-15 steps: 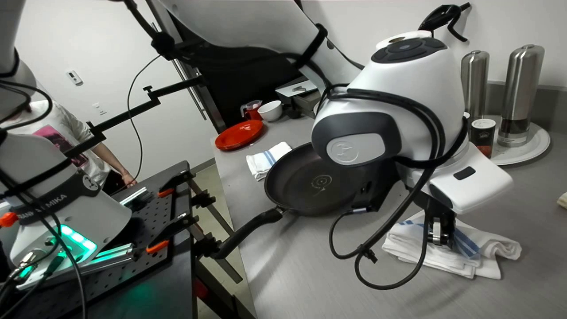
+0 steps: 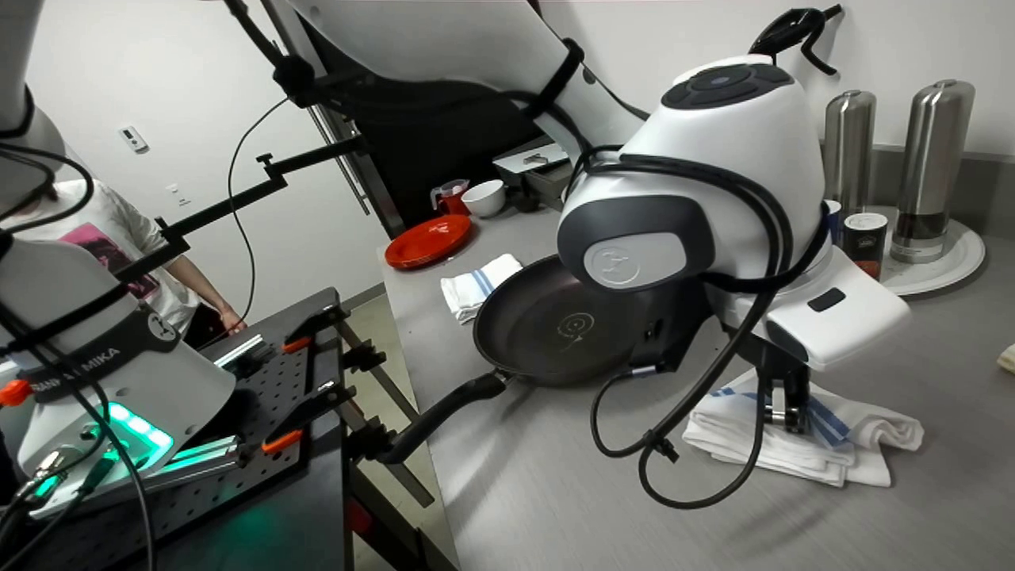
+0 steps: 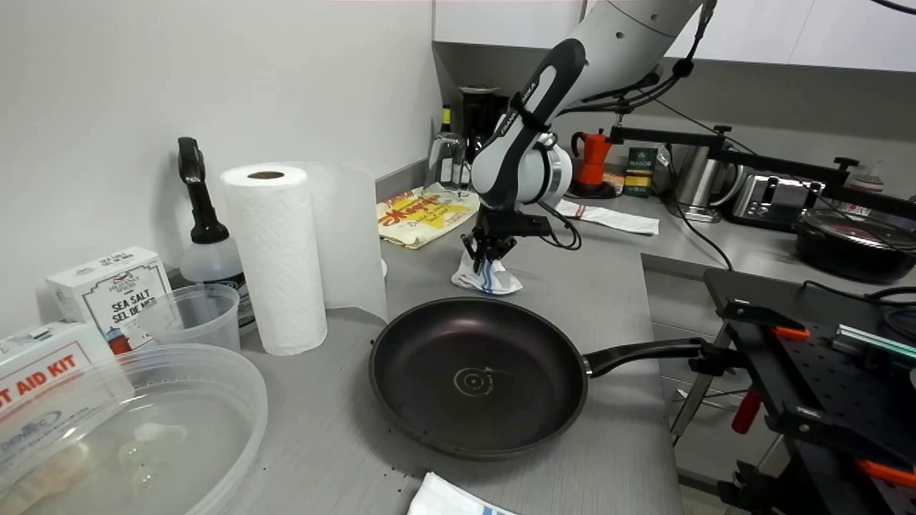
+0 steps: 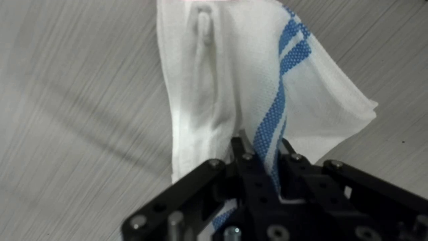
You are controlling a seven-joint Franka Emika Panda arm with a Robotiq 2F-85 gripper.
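A white towel with blue stripes [image 4: 256,72] lies folded and rumpled on the grey counter, and my gripper is shut on a blue-striped fold of it. In the wrist view this fold rises between the two dark fingers, while the rest of the cloth is gathered beyond them, with bare counter on either side. From exterior view 1 the towel [image 2: 861,428] sits under my gripper [image 2: 787,419], to the right of the pan. The same towel [image 3: 489,279] shows behind the pan in exterior view 2, with the gripper [image 3: 486,257] over it.
A black frying pan [image 3: 464,378] stands close by, its handle [image 3: 644,350] reaching past the counter edge. A second striped towel [image 2: 478,284] lies beyond it. Paper towels [image 3: 275,266] stand along the wall; steel mills [image 2: 932,171] stand on a white tray [image 2: 961,257].
My gripper has shifted slightly up and to the left in exterior view 1. The towel has moved a little the same way with it. The pan stays where it was.
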